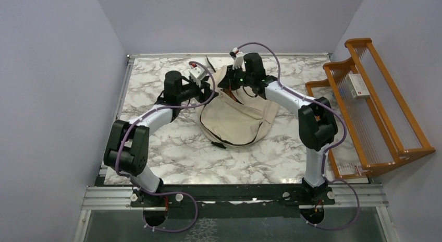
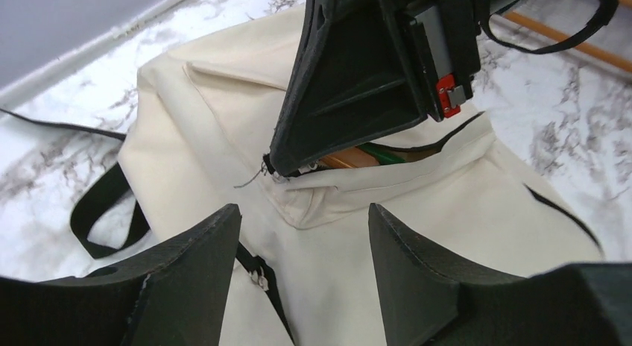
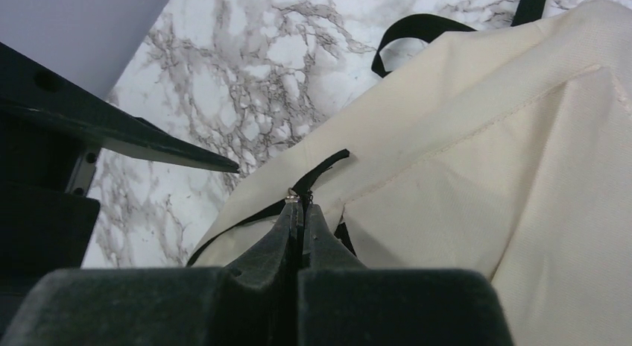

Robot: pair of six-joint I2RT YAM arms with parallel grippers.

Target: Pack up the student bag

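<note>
A cream bag with black zippers lies on the table, its upper opening part open. Through that opening, brown and green contents show in the left wrist view. At the opening's edge my right gripper is shut, a thin black zipper pull with a metal slider at its fingertips. My left gripper stands open above the bag's left part, nothing between its fingers. Below the opening, another metal slider sits on a black zipper strip.
A wooden rack with clear panels stands on the right, holding a white box. A black strap loop lies on the marble table beside the bag. The table's front left is clear.
</note>
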